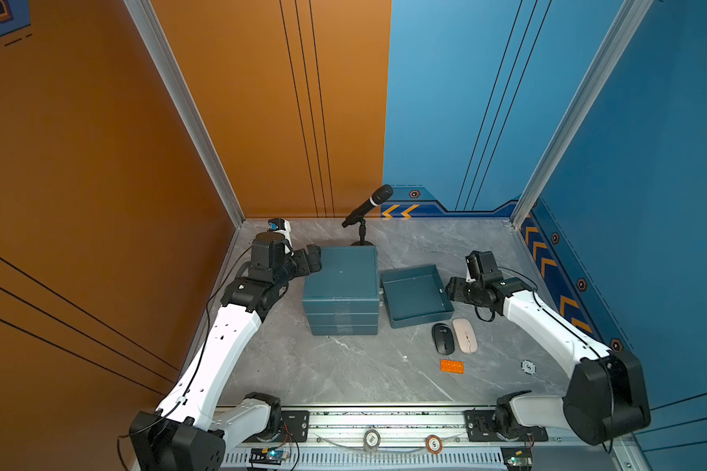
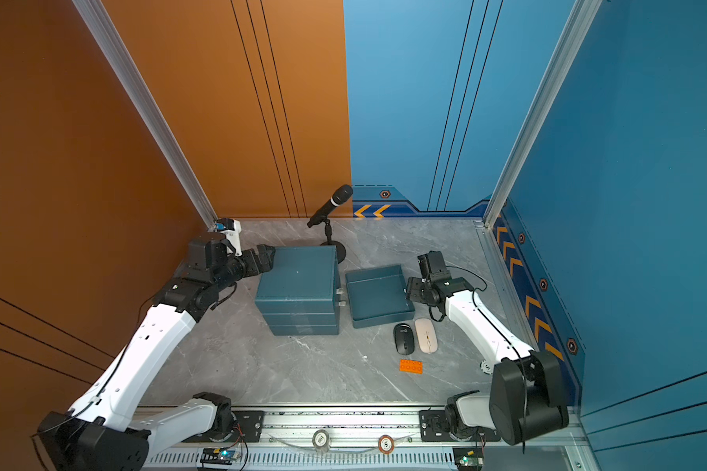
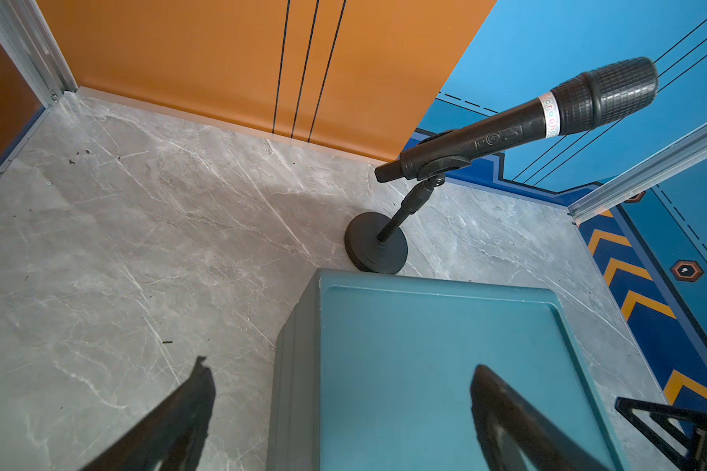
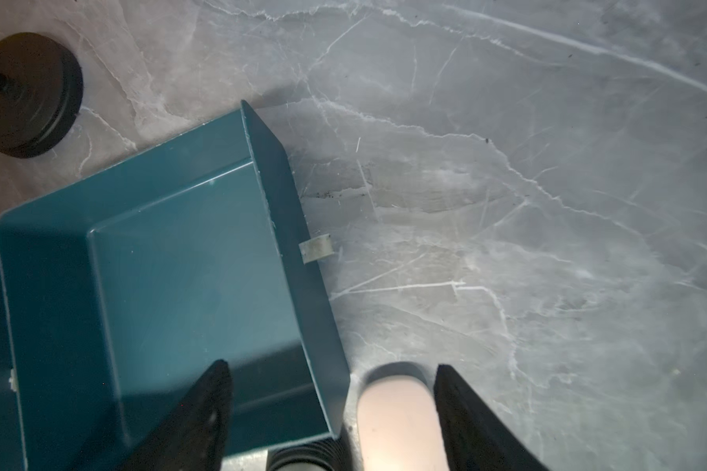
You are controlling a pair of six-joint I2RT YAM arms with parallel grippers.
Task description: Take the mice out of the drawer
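Note:
The teal drawer [image 1: 416, 296] is empty and lies right of the teal cabinet [image 1: 340, 271], askew and apparently apart from it. In front of the drawer, on the table, are a black mouse [image 1: 442, 339] and a pale pink mouse [image 1: 464, 335]. In the right wrist view the pink mouse [image 4: 400, 428] shows below the drawer's right wall [image 4: 294, 259], while only the end of the black mouse [image 4: 310, 457] is visible. My right gripper is open by the drawer's right side, holding nothing. My left gripper, open and empty, hangs over the cabinet's left part.
Behind the cabinet stands a microphone on a stand [image 3: 375, 241]. An orange block [image 1: 451, 366] lies in front of the mice, and a small grey piece [image 1: 528, 366] sits farther right. The table's front left is clear.

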